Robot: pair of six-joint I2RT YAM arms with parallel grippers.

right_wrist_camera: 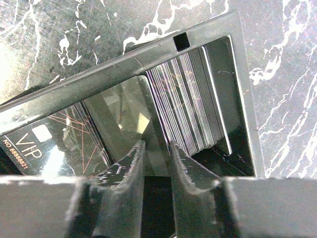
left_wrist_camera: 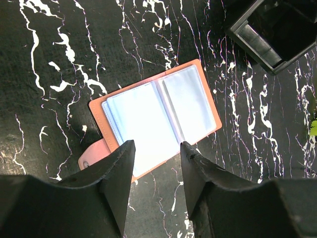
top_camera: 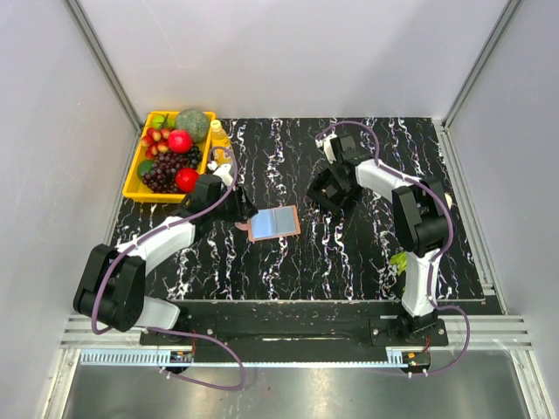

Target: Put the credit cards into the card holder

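The open card holder point(left_wrist_camera: 197, 105), salmon-edged with clear sleeves, lies flat on the marble mat. My left gripper hangs over its near left side, open, with nothing between its fingertips. The black card box point(right_wrist_camera: 250, 124) sits to the right in the top view and holds a row of cards, among them a dark VIP card point(right_wrist_camera: 44, 144). My right gripper is down in the box, its fingertips at the lower edge of a dark card point(right_wrist_camera: 119, 114); whether they grip it is unclear.
A yellow basket of fruit point(top_camera: 133, 182) stands at the back left, a bottle point(top_camera: 219, 137) beside it. Green bananas point(top_camera: 398, 260) lie at the right, partly under the right arm. The front middle of the mat is clear.
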